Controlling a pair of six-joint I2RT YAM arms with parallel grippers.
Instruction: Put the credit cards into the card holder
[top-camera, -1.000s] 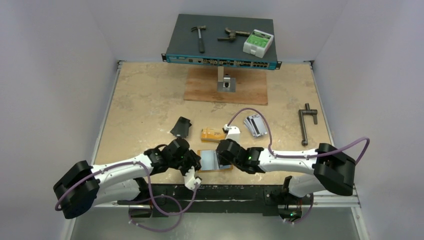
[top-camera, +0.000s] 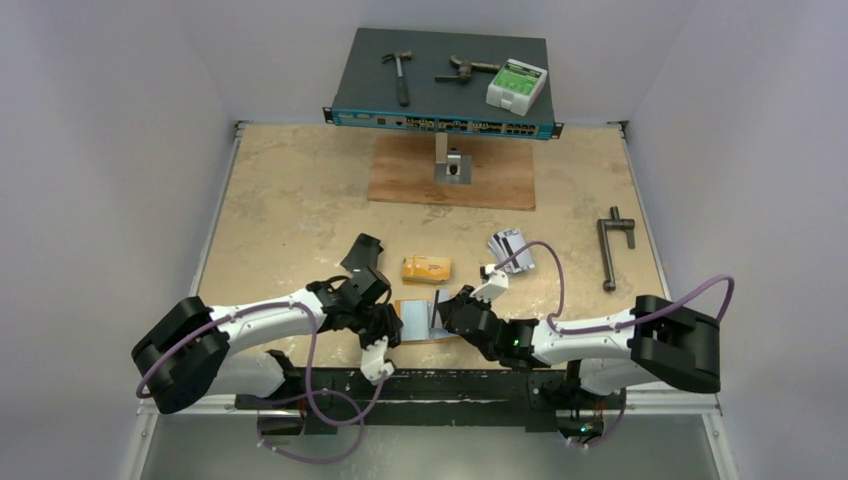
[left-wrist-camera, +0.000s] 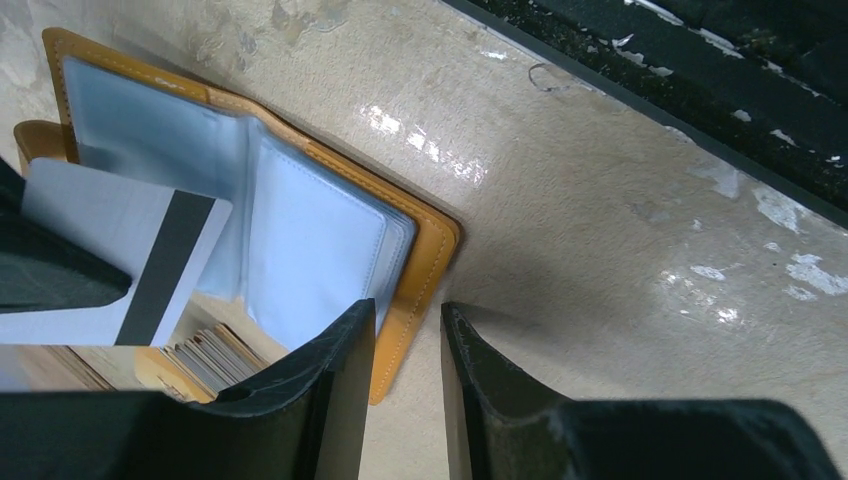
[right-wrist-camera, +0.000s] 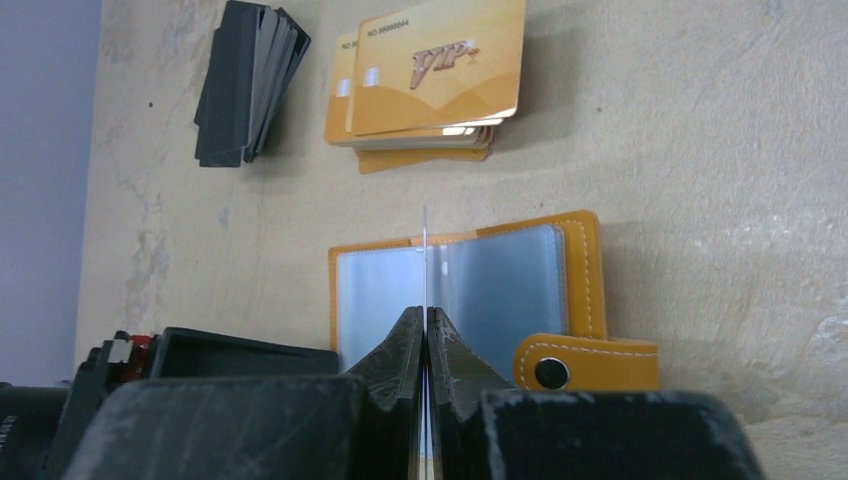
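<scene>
Spread open on the table is the tan card holder with clear bluish sleeves; its flap and snap (right-wrist-camera: 551, 374) show in the right wrist view. A pale card with a black stripe (left-wrist-camera: 165, 255) is pinched by my right gripper, which is shut on it. In the right wrist view that card (right-wrist-camera: 425, 245) appears edge-on as a thin line above the holder. My left gripper has its fingertips apart at the holder's edge, with part of the tan border showing between and beyond them. Whether they touch it I cannot tell.
Behind the holder lie a stack of gold cards (top-camera: 427, 269), a dark card pile (top-camera: 363, 253) and, to the right, striped silver cards (top-camera: 511, 250). A dark bar (left-wrist-camera: 690, 80) runs along the front edge. Bare table lies at the far left.
My right gripper has shifted a little to the right and its wrist has turned, bringing the card into clearer sight. The left arm has edged slightly right, its hand staying beside the holder.
</scene>
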